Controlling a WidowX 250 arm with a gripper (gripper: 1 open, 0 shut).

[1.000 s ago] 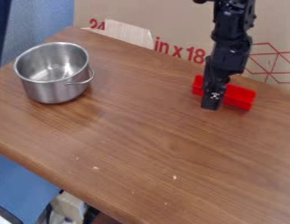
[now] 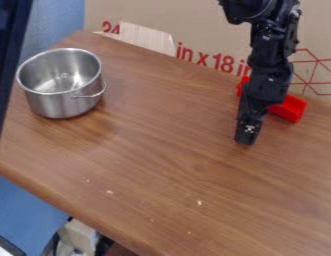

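My black gripper [image 2: 249, 125] hangs low at the right side of the wooden table, its fingertips at the tabletop in front of a red block [image 2: 291, 110]. The block is partly hidden behind the gripper, showing on both sides of it. The gripper is open by what little shows, its fingers seen nearly edge-on. A steel pot [image 2: 54, 90] with a wire handle stands at the far left of the table.
The middle and front of the table [image 2: 154, 180] are clear. A cardboard panel [image 2: 195, 30] with red printing stands behind the table's back edge. A dark upright edge runs along the upper left.
Over the last second my gripper has moved slightly right and down toward the viewer, now covering more of the red block. The pot has not moved.
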